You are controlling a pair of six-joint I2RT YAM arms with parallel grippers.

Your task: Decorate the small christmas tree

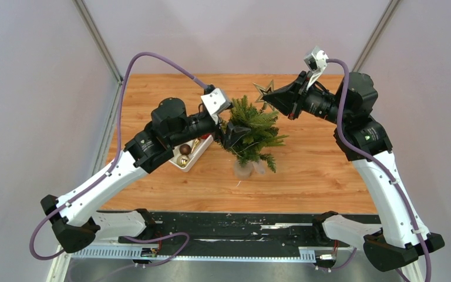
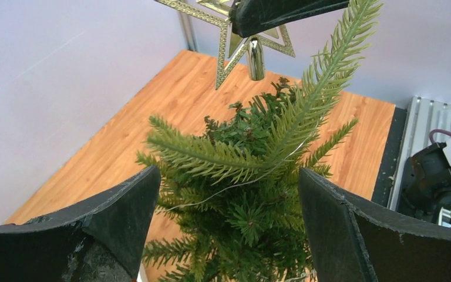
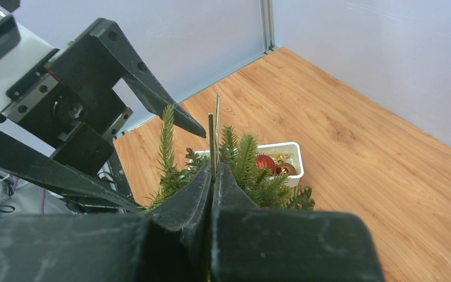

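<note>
The small Christmas tree [image 1: 255, 136] stands upright in its pale pot [image 1: 243, 170] at mid-table. A flat gold star [image 1: 262, 91] is pinched in my right gripper [image 1: 265, 96], beside and above the treetop. Seen in the left wrist view, the star [image 2: 222, 44] hangs with its short gold tube [image 2: 256, 60] pointing down, clear of the branches. In the right wrist view the star [image 3: 216, 126] shows edge-on between the closed fingertips. My left gripper is open, its fingers spread on either side of the upper branches [image 2: 235, 158], which it does not squeeze.
A white tray [image 1: 187, 169] with red, brown and gold baubles stands left of the tree, partly under the left arm. Bare wooden table [image 1: 329, 170] lies to the right. The two grippers are close together over the treetop.
</note>
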